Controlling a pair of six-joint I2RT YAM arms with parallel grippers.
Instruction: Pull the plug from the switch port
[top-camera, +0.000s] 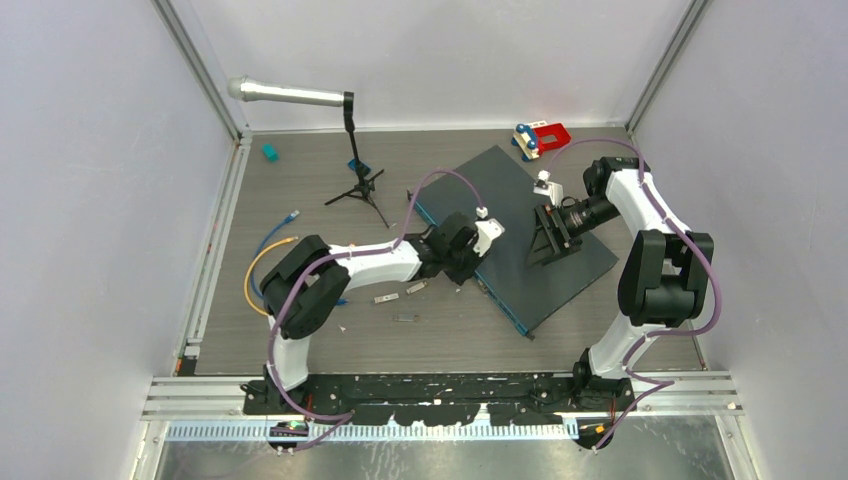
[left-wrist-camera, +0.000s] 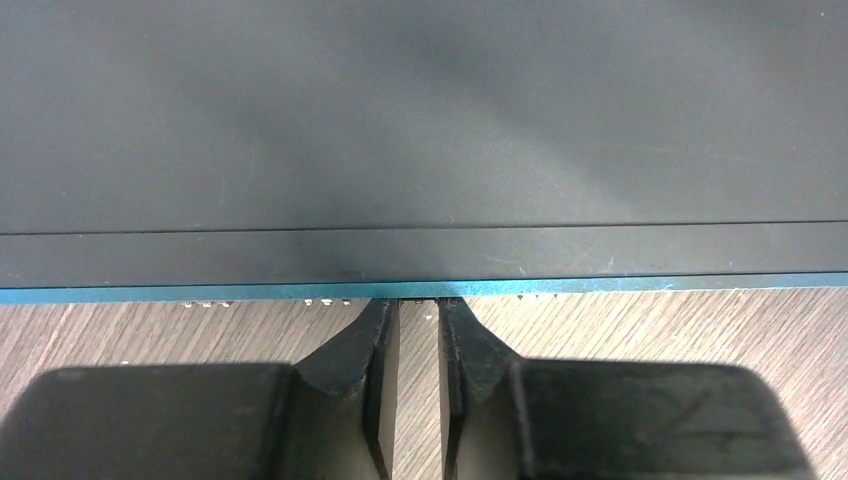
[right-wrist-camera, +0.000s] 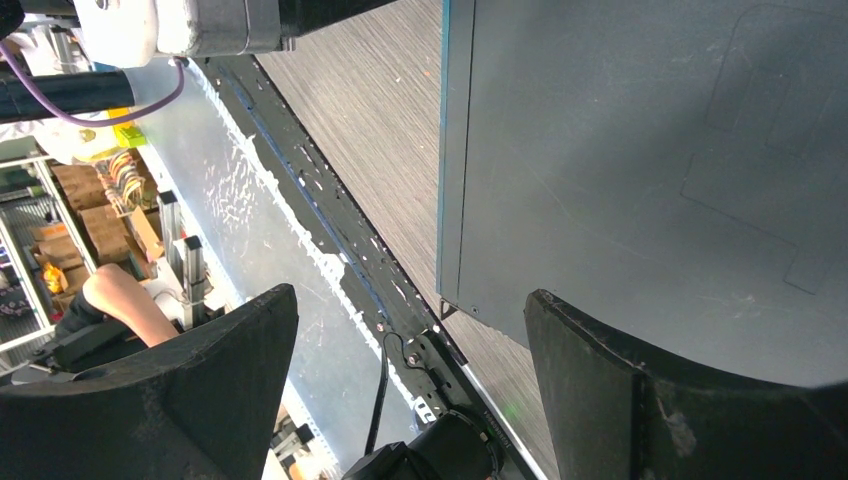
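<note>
The dark grey switch (top-camera: 555, 275) lies angled on the table, its blue-edged front (left-wrist-camera: 650, 283) facing the left arm. My left gripper is at that edge, fingertips reaching just under or against the port side, with a narrow gap between the fingers; whether a plug is between the tips is hidden. My right gripper stands open over the switch's top at the right, with nothing visible between its fingers.
Blue (top-camera: 266, 240) and yellow (top-camera: 250, 270) cables lie at the left, with several small modules (top-camera: 386, 298) below the left arm. A tripod (top-camera: 360, 185) and red-and-blue toy (top-camera: 550, 135) stand at the back.
</note>
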